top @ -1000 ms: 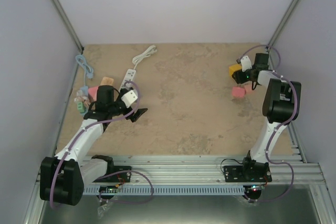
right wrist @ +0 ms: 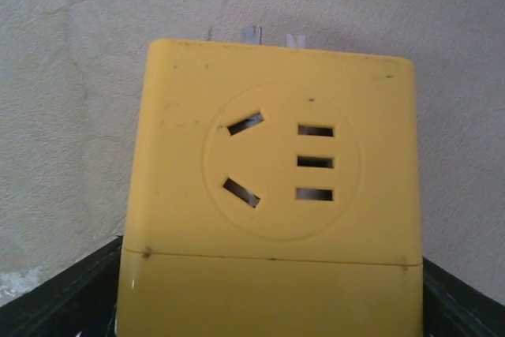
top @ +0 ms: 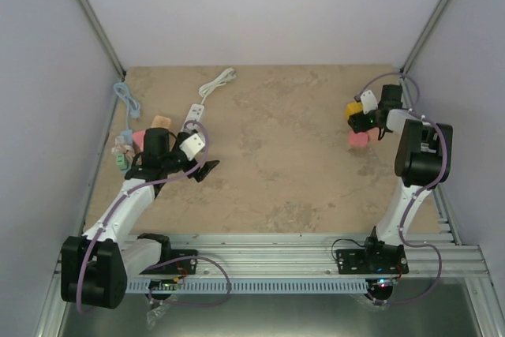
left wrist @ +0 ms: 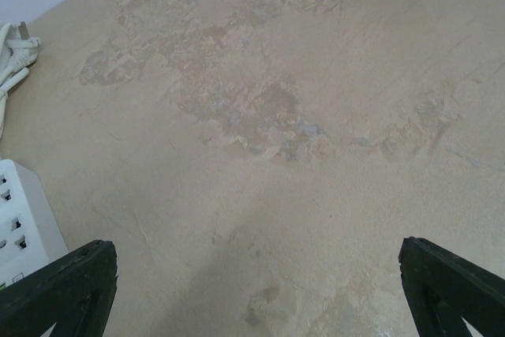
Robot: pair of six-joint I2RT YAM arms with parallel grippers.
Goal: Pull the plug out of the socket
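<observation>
The yellow cube-shaped plug (right wrist: pixel 272 155) with socket slots on its face fills the middle of the right wrist view. Two metal prongs (right wrist: pixel 252 35) show beyond its far edge. My right gripper (top: pixel 355 120) is at the plug, at the right of the table, its dark fingers (right wrist: pixel 79 293) on either side of it; whether they press on it is unclear. Over at the left, my left gripper stands open with nothing between its fingers. Beside it lies a white power strip (top: pixel 192 117), whose slots show at the left edge of the left wrist view.
Next to the right gripper lies a pink block (top: pixel 358 139). A coiled white cord (top: pixel 217 83) runs from the strip. Behind the left arm are a blue cable (top: pixel 129 102), a tan block (top: pixel 162 122) and other small items. The table's middle (top: pixel 276 147) is clear.
The left gripper has shifted slightly left, toward the strip.
</observation>
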